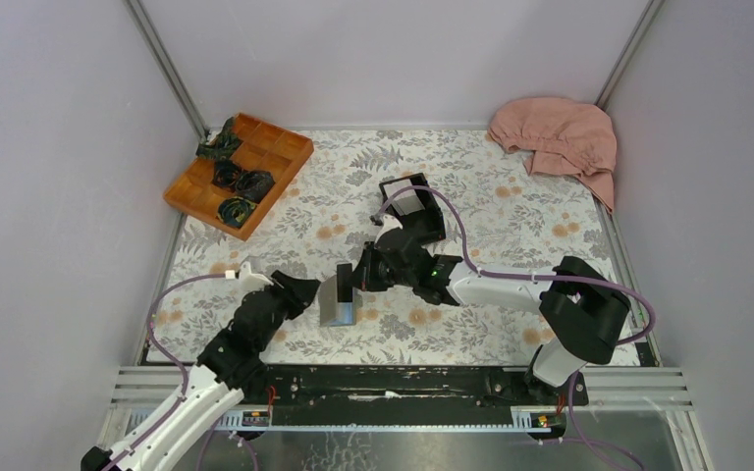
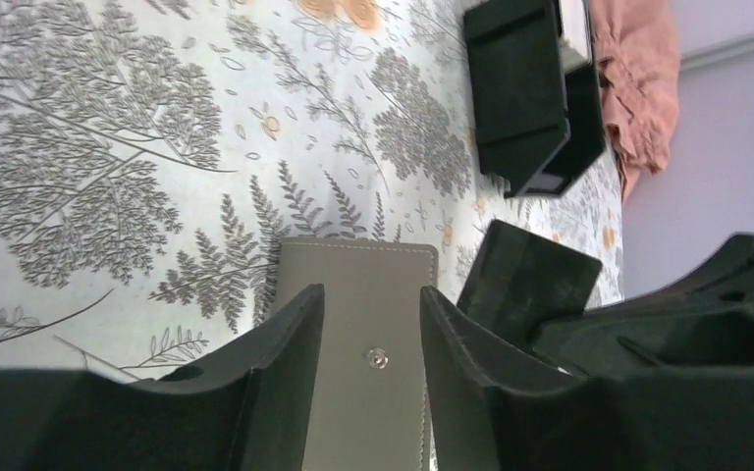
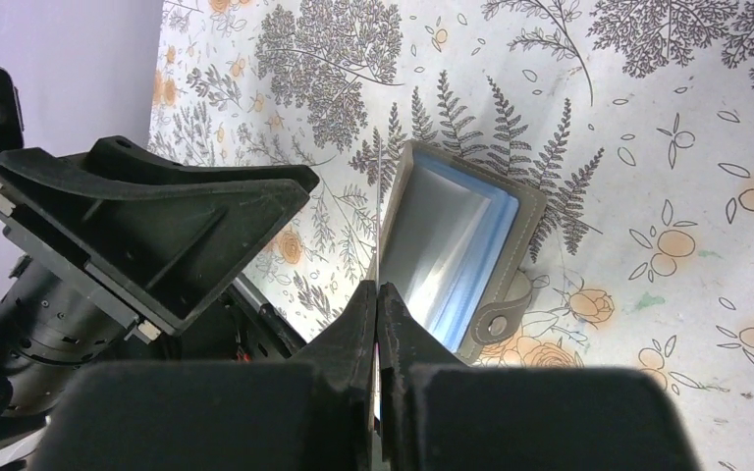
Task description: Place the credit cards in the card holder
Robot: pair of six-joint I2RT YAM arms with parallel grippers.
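Note:
The grey-brown card holder (image 1: 328, 312) lies at the front of the table, left of centre. In the right wrist view its clear, blue-edged sleeves (image 3: 452, 235) and snap strap (image 3: 504, 312) show. My right gripper is shut on a thin black card (image 1: 345, 283), which appears edge-on in that view and rises beside the holder's left side. In the left wrist view the card (image 2: 525, 280) stands to the right of the holder's snap side. My left gripper (image 1: 306, 291) is part open at the holder's left, apart from it, with nothing visibly gripped.
A black open box (image 1: 430, 226) with white contents stands behind the right gripper. An orange divided tray (image 1: 280, 147) with dark bundles sits at the back left, and a pink cloth (image 1: 555, 142) at the back right. The table's right half is mostly clear.

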